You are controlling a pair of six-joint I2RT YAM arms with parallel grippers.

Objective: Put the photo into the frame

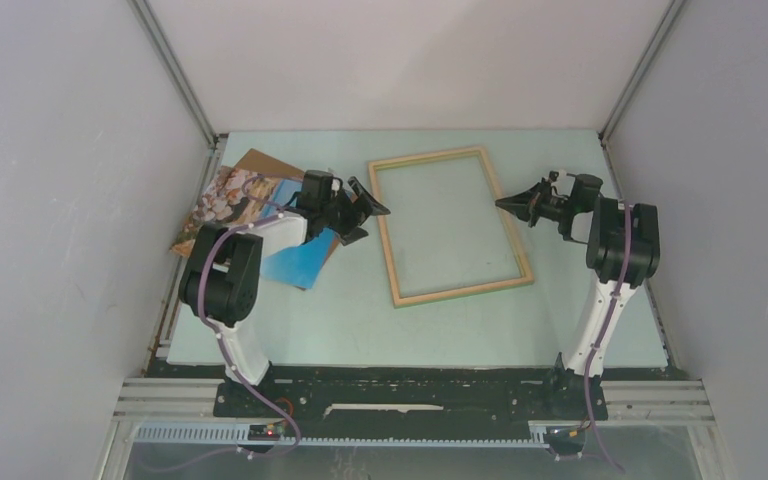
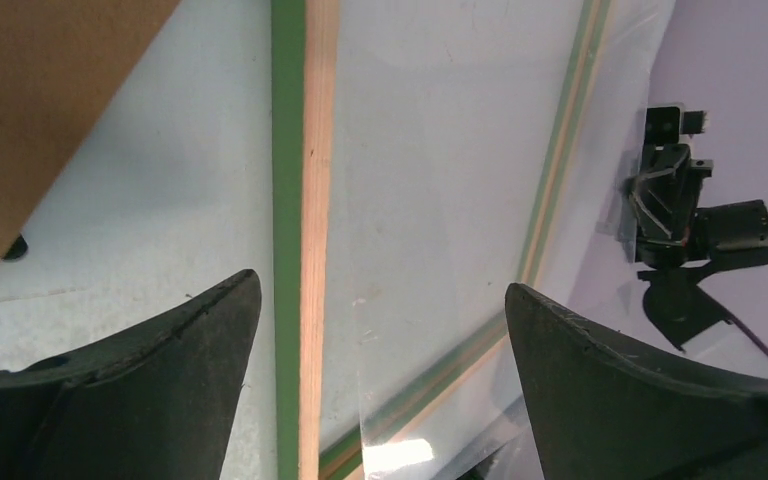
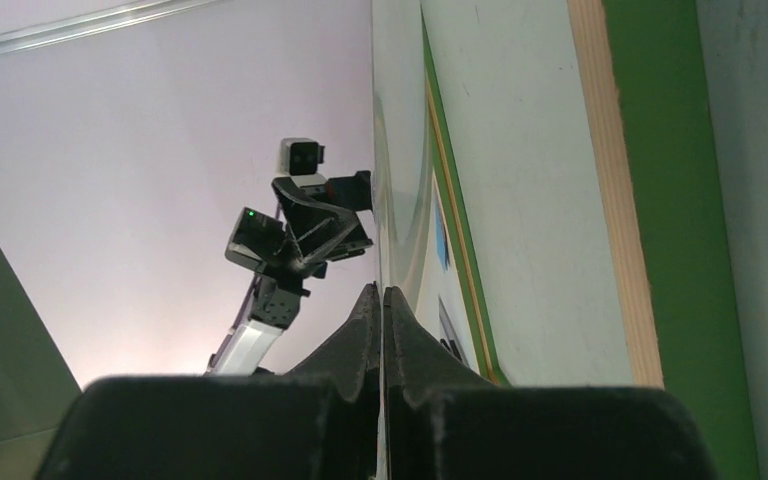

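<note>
The wooden frame (image 1: 390, 260) with green sides lies mid-table. A transparent sheet (image 2: 440, 200) shows over it in the left wrist view; in the right wrist view its edge (image 3: 397, 180) runs between the fingertips of my right gripper, which is shut on it at the frame's right side (image 1: 512, 235). My left gripper (image 1: 370, 215) stands open near the frame's left side (image 2: 300, 260), nothing between its fingers. The flowered photo (image 1: 215, 200) lies at the left, partly under my left arm.
A blue sheet (image 1: 295, 265) and a brown board (image 1: 265, 160) lie with the photo on the left. Bare table shows in front of the frame (image 1: 400, 340). White walls enclose the back and sides.
</note>
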